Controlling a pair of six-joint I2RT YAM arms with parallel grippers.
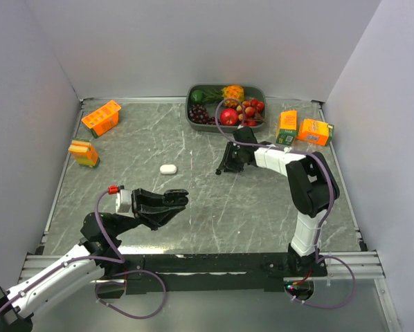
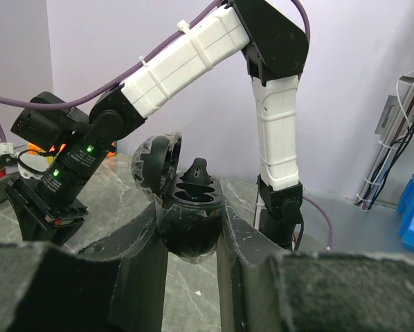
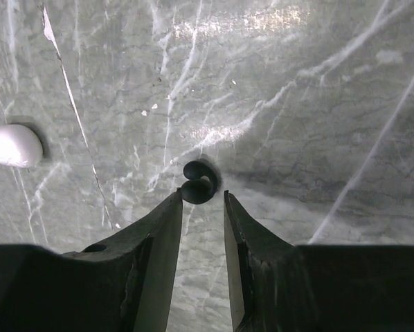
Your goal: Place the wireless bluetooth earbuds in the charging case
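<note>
My left gripper (image 1: 178, 199) is shut on the black charging case (image 2: 191, 214), whose lid stands open, showing earbud slots. My right gripper is part open, low over the table. Just beyond its fingertips lies a small black earbud (image 3: 198, 188) on the grey marble, also a dark speck in the top view. A white oval object (image 1: 168, 169) lies left of it on the table.
A tray of fruit (image 1: 190, 117) stands at the back. Orange boxes lie at the left (image 1: 100, 119) and right (image 1: 287, 127). The front of the table is clear.
</note>
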